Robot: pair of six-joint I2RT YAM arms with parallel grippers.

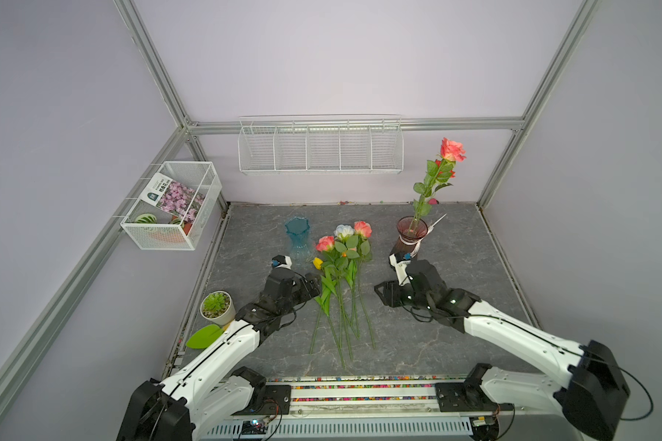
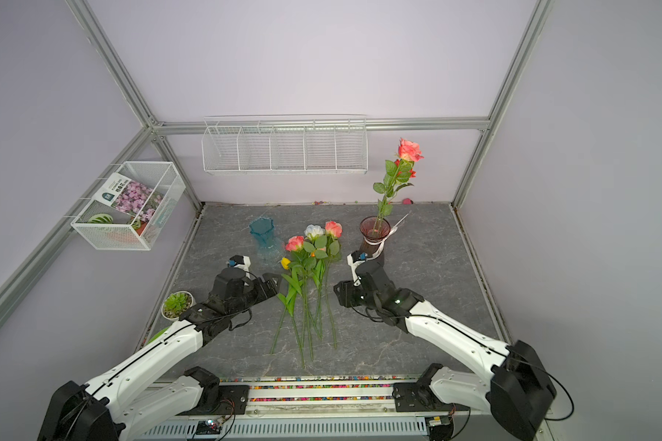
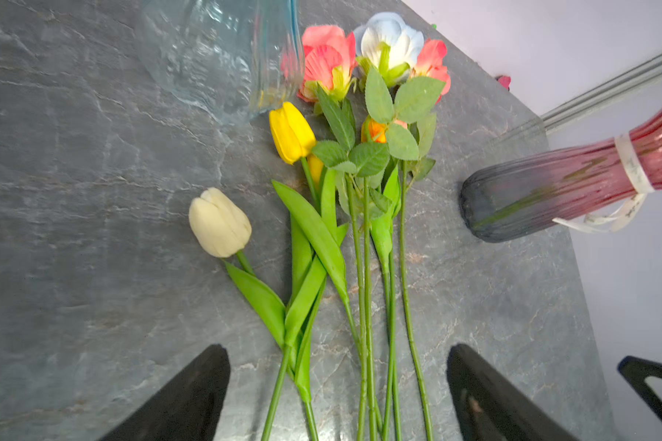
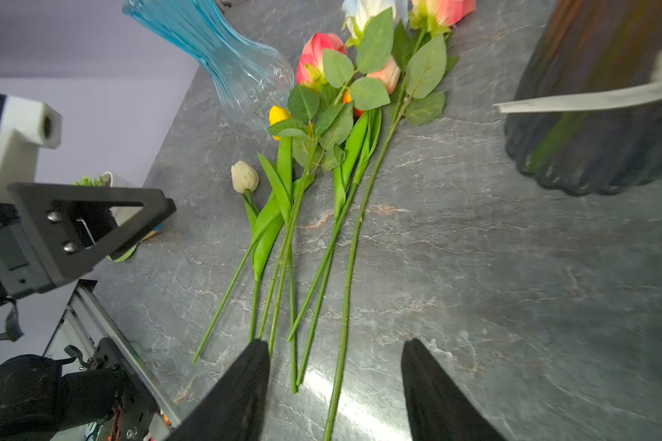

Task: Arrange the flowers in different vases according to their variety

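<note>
A pink rose stands in the red-grey vase at right, a white ribbon round it. The blue vase is at back centre-left, empty. Loose flowers lie between: pink roses, a white-blue rose, yellow tulip, white tulip, stems pointing frontward. My left gripper hangs open over the left side of the bunch, nothing between its fingers. My right gripper hangs right of the stems, fingers apart and empty, with stems below in the right wrist view.
A potted succulent and green leaf lie at front left. Wire baskets hang on the left wall and back wall. The table's right portion is mostly clear.
</note>
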